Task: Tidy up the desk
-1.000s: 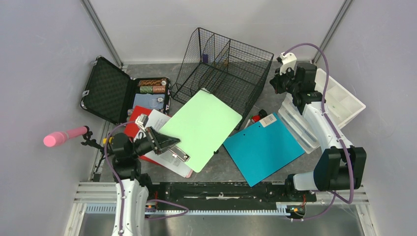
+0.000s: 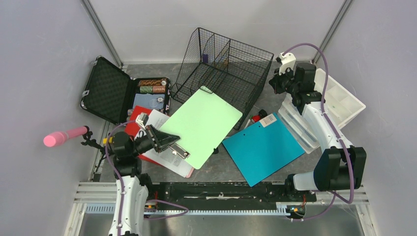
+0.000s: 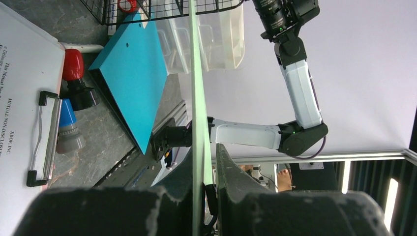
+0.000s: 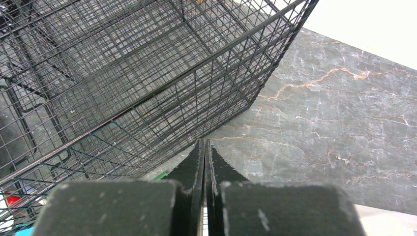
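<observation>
A light green clipboard (image 2: pixel 204 125) is gripped at its edge by my left gripper (image 2: pixel 172 143), which is shut on it. In the left wrist view the clipboard (image 3: pixel 197 108) stands edge-on between the fingers. Its far end overlaps the near side of the black wire basket (image 2: pixel 223 69) in the top view; whether they touch I cannot tell. My right gripper is shut with nothing between its fingertips, beside the basket's right side. A teal folder (image 2: pixel 263 147) lies flat on the desk. Papers (image 2: pixel 169 162) and a red folder (image 2: pixel 133 129) lie partly under the left arm.
At the left stands an open black case (image 2: pixel 105 91) with rolls inside. White trays (image 2: pixel 339 101) sit under the right arm. Near the basket's front corner are small red and black items (image 2: pixel 255 118). Bare desk (image 4: pixel 314 132) shows right of the basket.
Over the last second the clipboard has shifted very slightly upward in the top view, along with the left gripper. My right arm and the other things look unmoved.
</observation>
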